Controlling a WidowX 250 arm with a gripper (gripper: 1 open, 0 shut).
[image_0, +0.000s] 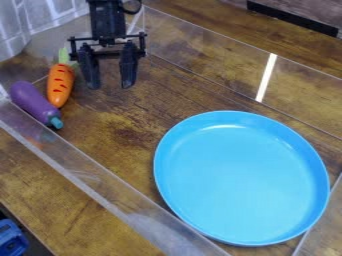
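Note:
My black gripper (108, 70) hangs low over the wooden table at the upper left, its two fingers apart with nothing seen between them. Just left of it lies an orange toy carrot (59, 84) with a green top, and below that a purple toy eggplant (31, 103). A large blue plate (241, 178) fills the lower right.
Clear plastic walls border the work area (167, 115) along the left and right. A small blue object (8, 240) sits outside at the bottom left corner. The middle of the table is bare.

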